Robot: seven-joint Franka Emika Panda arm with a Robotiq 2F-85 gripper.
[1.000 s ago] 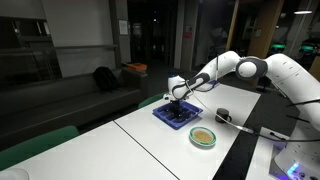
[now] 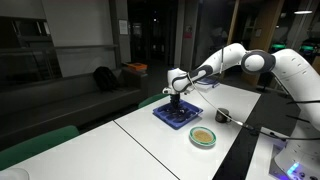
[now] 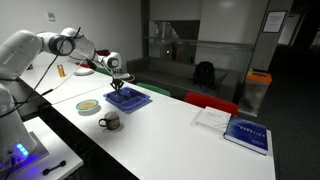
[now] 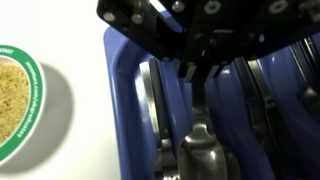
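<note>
Seen from the wrist, a metal spoon (image 4: 203, 152) has its handle end between the fingers of my gripper, which is shut on it. The bowl of the spoon points toward the bottom of the view. Below lies a blue cutlery tray (image 4: 128, 100) with several metal utensils in its compartments. In both exterior views the gripper (image 2: 176, 98) hangs over the tray (image 2: 188, 122), too small there for the spoon to be made out. Whether the spoon still touches the tray I cannot tell.
A green-rimmed bowl (image 2: 201, 137) with brown contents stands beside the tray, its rim (image 4: 38, 92) also showing at the wrist view's left. A dark mug (image 3: 110, 121) is nearby. A white book (image 3: 212, 121) and a blue book (image 3: 247, 133) lie farther along. Much of the white table is clear.
The arm's wrist has risen slightly above the tray over the last second. Tray, bowl and mug have stayed in place.
</note>
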